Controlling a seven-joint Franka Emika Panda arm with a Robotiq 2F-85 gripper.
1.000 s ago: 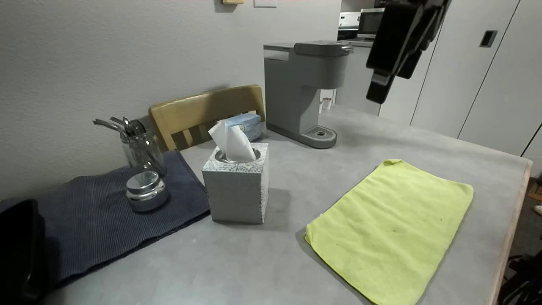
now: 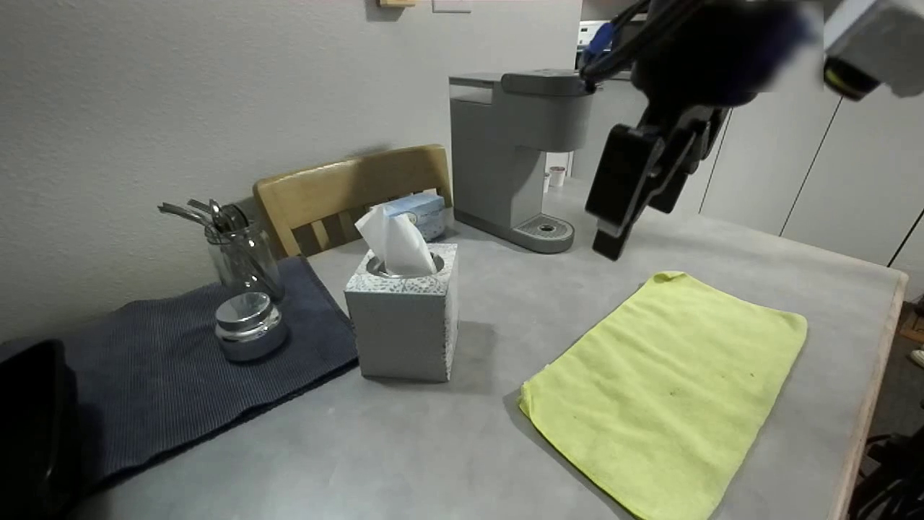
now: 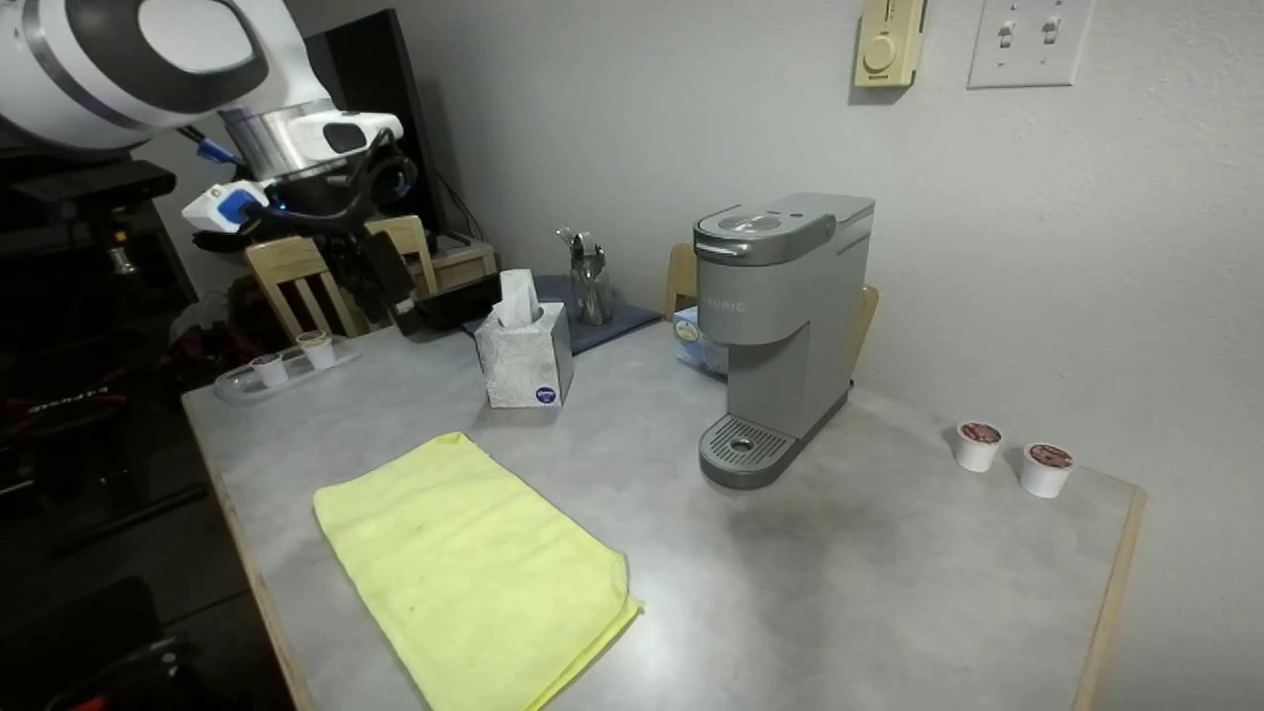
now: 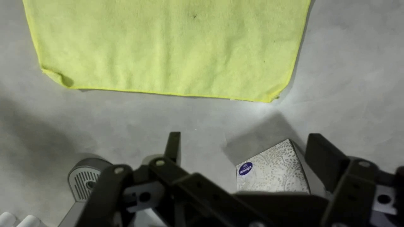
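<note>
My gripper is open, its two fingers wide apart with nothing between them, above the table. A yellow-green cloth (image 4: 170, 49) lies flat ahead of it, one corner curled up. Below the fingers stands a patterned tissue box (image 4: 270, 170), partly hidden by the right finger and the gripper body; a white tissue (image 2: 398, 243) sticks out of its top. The grey coffee maker (image 3: 770, 320) is upright near the wall, and in the wrist view its drip tray (image 4: 86, 181) shows at lower left.
Two small pods (image 3: 978, 446) sit right of the coffee maker. A clear tray (image 3: 243, 387) with small cups is at the table's far left edge. A navy mat (image 2: 164, 373) bears a utensil jar (image 2: 245, 260) and a lidded jar (image 2: 249, 326). Bare table lies between cloth and coffee maker.
In exterior view 1 my gripper has come down and slightly left, and more of the arm is in view. The cloth, tissue box and coffee maker have stayed in place.
</note>
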